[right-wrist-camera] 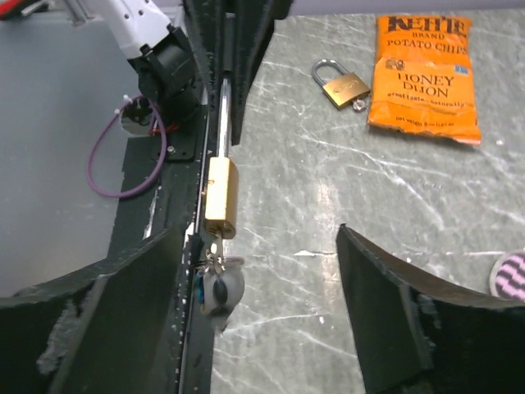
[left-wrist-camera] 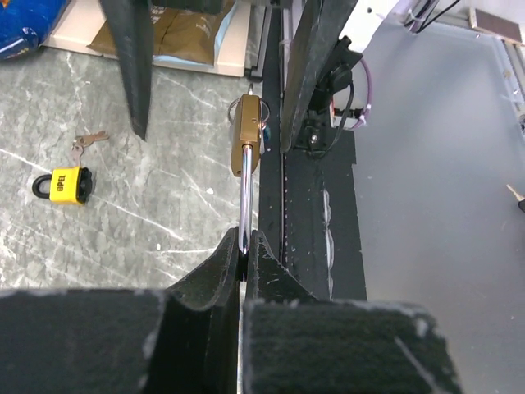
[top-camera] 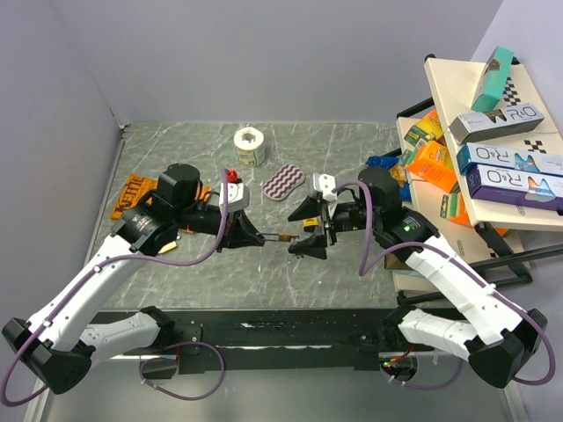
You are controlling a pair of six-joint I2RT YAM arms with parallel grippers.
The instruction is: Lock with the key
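A brass padlock (left-wrist-camera: 244, 135) hangs in the air by its steel shackle, which my left gripper is shut on. In the right wrist view, a key with a ring (right-wrist-camera: 215, 264) sticks out of the end of this padlock (right-wrist-camera: 221, 195). My right gripper stands open around that end, its fingers (right-wrist-camera: 390, 304) apart and the key nearer the left one; nothing is gripped. On the table lie a yellow padlock (left-wrist-camera: 67, 185) with keys beside it, and another brass padlock (right-wrist-camera: 345, 87) with its shackle up.
An orange chip bag (right-wrist-camera: 426, 78) lies at the left of the table, a pink striped sponge (top-camera: 283, 182) and a tape roll (top-camera: 250, 146) toward the back. A loaded shelf (top-camera: 493, 132) stands on the right. Bare tabletop (top-camera: 211, 281) shows below the arms.
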